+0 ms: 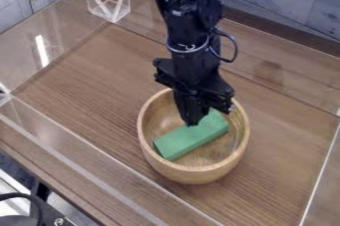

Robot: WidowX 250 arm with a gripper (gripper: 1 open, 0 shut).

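Observation:
A round wooden bowl stands on the wooden table and holds a green block lying at a slant. The black arm reaches down from the top, and its gripper is over the back part of the bowl, at the upper end of the block. The fingertips are small and dark against the arm's body, so whether they are open or shut, or touch the block, I cannot tell.
Bare table lies to the left and right of the bowl. A clear plastic item is at the back upper left. A dark cable runs at the lower left corner.

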